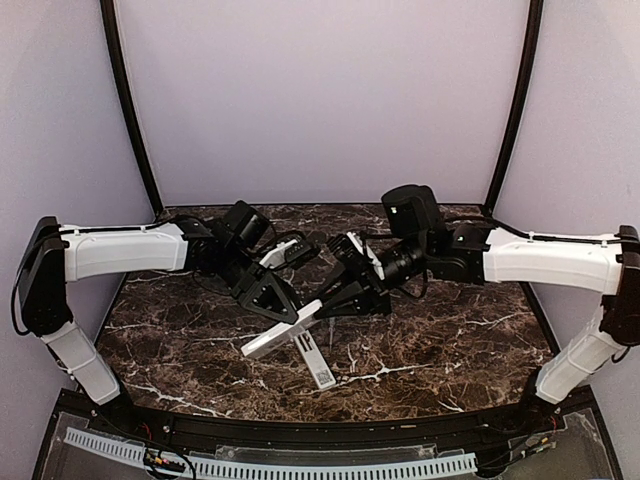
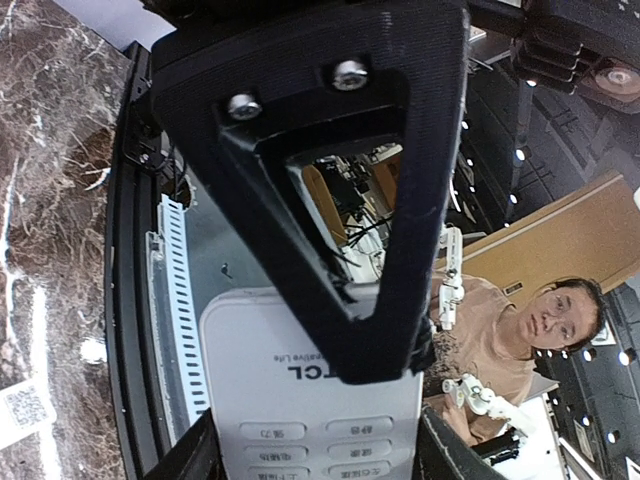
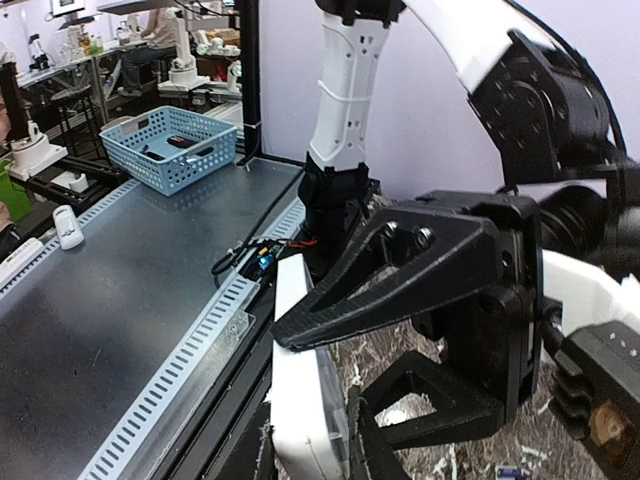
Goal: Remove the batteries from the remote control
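The white remote control point(image 1: 270, 340) is held above the table, tilted, with my left gripper point(image 1: 293, 318) shut on it. Its TCL label and grey buttons point(image 2: 360, 428) show in the left wrist view. My right gripper is at the remote's other end; its fingers are apart, one on each side of the white body point(image 3: 300, 420). One black right-gripper finger point(image 2: 385, 340) lies over that end in the left wrist view. The battery compartment and any batteries are hidden by the grippers.
A white strip with a square code point(image 1: 322, 372) lies on the marble table point(image 1: 430, 370) below the remote. A small bluish item point(image 3: 512, 470) is at the lower edge of the right wrist view. The table's front corners are clear.
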